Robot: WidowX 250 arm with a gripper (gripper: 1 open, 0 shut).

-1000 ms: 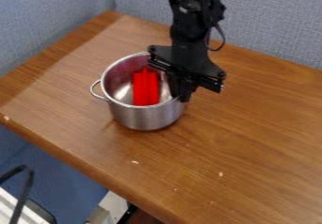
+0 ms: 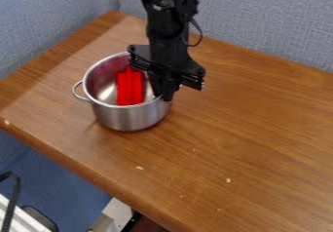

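A steel pot [image 2: 120, 117] with a wire handle on its left stands on the wooden table toward the left. Inside it a red block [image 2: 129, 86] shows upright. My black gripper [image 2: 164, 88] is low at the pot's right side, over the rim. Its fingertips are mostly dark against the pot, and whether anything is between them is hard to see.
The bare wooden table [image 2: 247, 138] is clear to the right and behind the pot. Its near left edge drops to a blue floor with cables. Grey padded walls stand at the back.
My gripper and the pot have moved together to the left, by a small amount. The red block has moved along inside the pot.
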